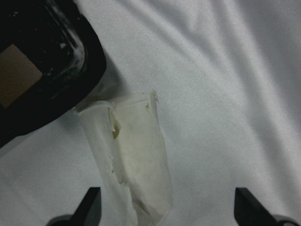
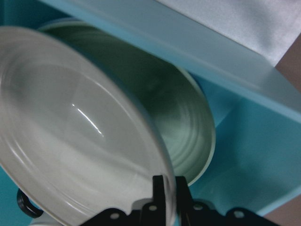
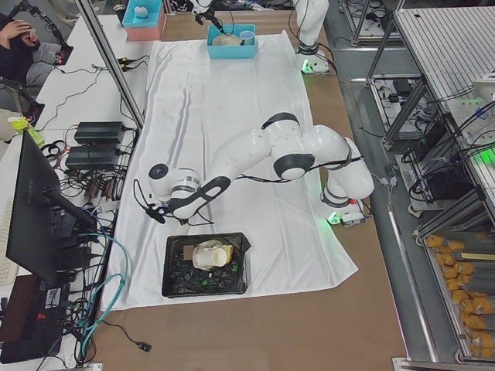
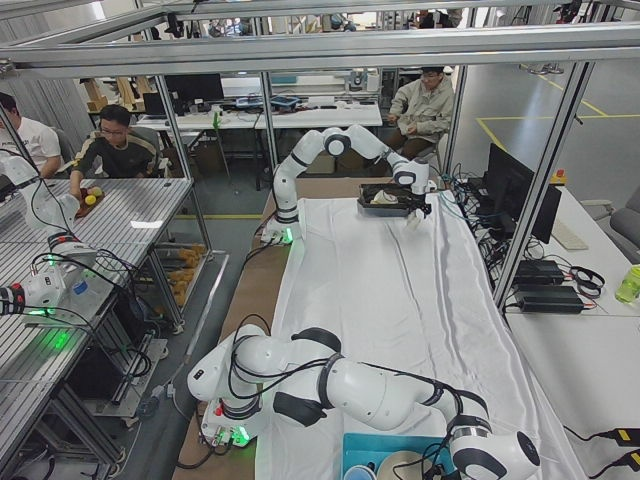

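A torn, crumpled white paper piece [image 1: 141,160] lies on the white cloth beside the black tray [image 3: 178,286], which holds a cream cup [image 3: 220,256] and other items. My left gripper hangs open above the paper, its fingertips at either side of the lower frame. In the right wrist view, my right gripper grips the rim of a white bowl [image 2: 70,122] inside the blue bin [image 2: 249,155]. Beneath that bowl sits a pale green bowl [image 2: 183,127].
A blue cup [image 3: 247,36] stands in the far bin. The middle of the white cloth [image 3: 216,93] is clear between the two containers. Monitors, power boxes and cables crowd the side table along the cloth.
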